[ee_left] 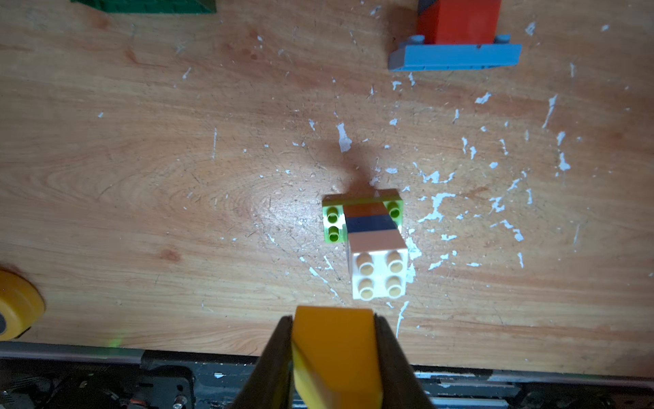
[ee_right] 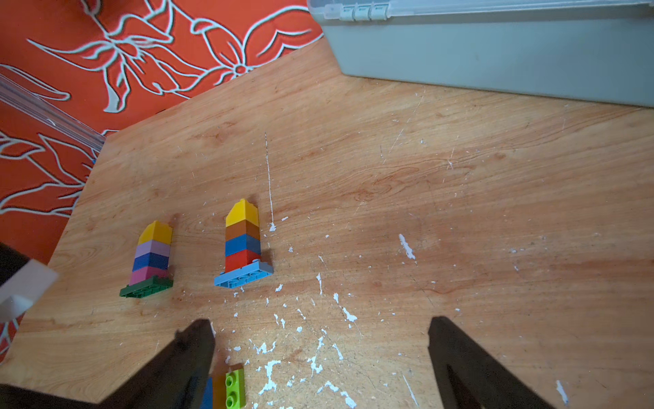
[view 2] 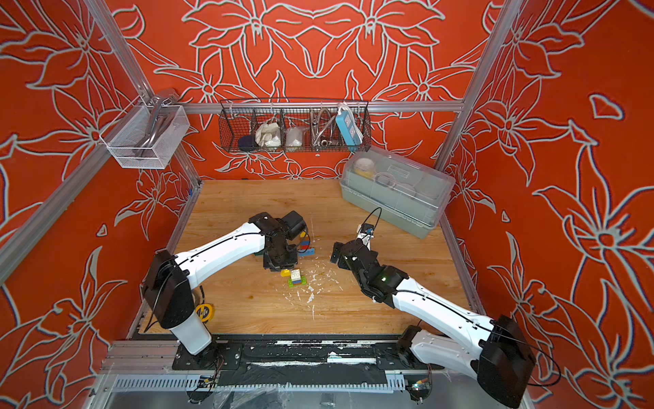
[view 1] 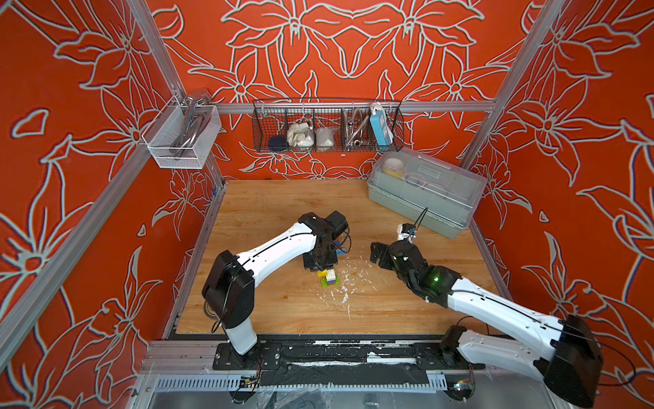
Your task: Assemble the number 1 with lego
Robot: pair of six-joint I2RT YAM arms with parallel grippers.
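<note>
My left gripper is shut on a yellow brick [ee_left: 333, 334], held over the table close to a small tower. That tower has a white brick [ee_left: 378, 272] on top, a dark blue and a brown brick below it, and a lime green base plate [ee_left: 332, 225]. In the left wrist view the yellow brick appears just below the white one, and a gap shows between them. Off to the right, my right gripper stands open with nothing between its fingers. Part of the lime plate [ee_right: 235, 388] shows at the bottom of the right wrist view.
Two yellow-topped towers stand farther back, one on a light blue plate [ee_right: 244, 274], one on a dark green plate [ee_right: 146, 286]. A yellow tape measure [view 2: 205, 312] lies front left. A grey toolbox [view 1: 425, 191] stands back right. White flecks mark the table.
</note>
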